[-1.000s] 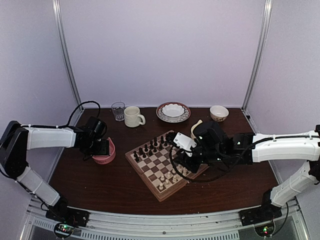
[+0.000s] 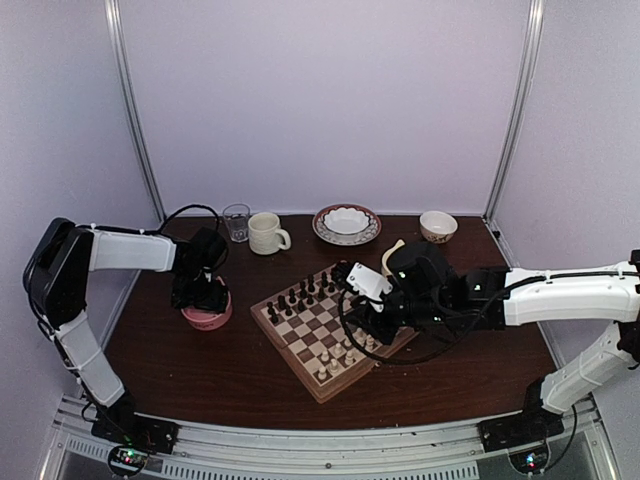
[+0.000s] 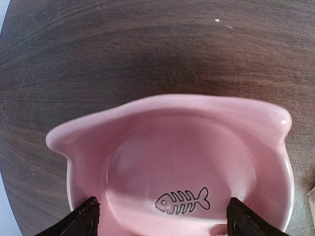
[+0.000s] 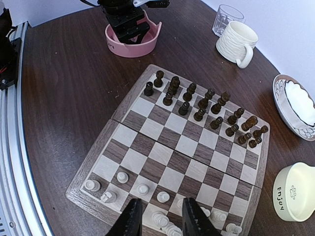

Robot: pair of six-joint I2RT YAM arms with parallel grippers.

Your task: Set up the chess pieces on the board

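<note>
The wooden chessboard (image 2: 300, 345) holds rows of dark pieces (image 4: 183, 108) along its far side and white pieces (image 4: 142, 189) along its near side. My left gripper is open over the pink fish-marked bowl (image 3: 172, 147), its fingertips down at the bowl's inside. Whatever lies at the bottom edge of that bowl is mostly cut off. My right gripper hangs over the white pieces, fingers apart, with no piece clearly between them.
A glass (image 2: 236, 222), a mug (image 2: 266, 234), stacked plates (image 2: 335, 230) and a white bowl (image 2: 438, 225) line the back. A cream container (image 4: 293, 196) stands beside the board.
My left arm has risen and shifted slightly right and toward the back over the pink bowl. The right arm and board look unchanged.
</note>
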